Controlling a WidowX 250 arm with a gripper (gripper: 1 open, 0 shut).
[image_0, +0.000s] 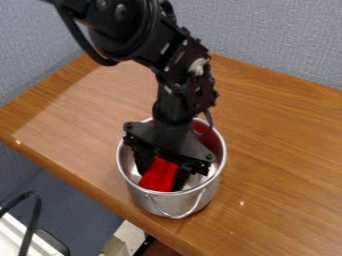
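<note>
A silver metal bucket (187, 200) with a wire handle stands on the wooden table near its front edge. My black gripper (171, 165) reaches down inside it, shut on a red object (159, 175) in the front of the bucket. More red (203, 132) shows at the back of the bucket, behind the gripper. The fingertips are partly hidden by the rim and the gripper's body.
The wooden tabletop (274, 150) is clear to the right and at the back left. Grey walls border it. Beyond the front left edge are a dark cable and a white object (14, 235).
</note>
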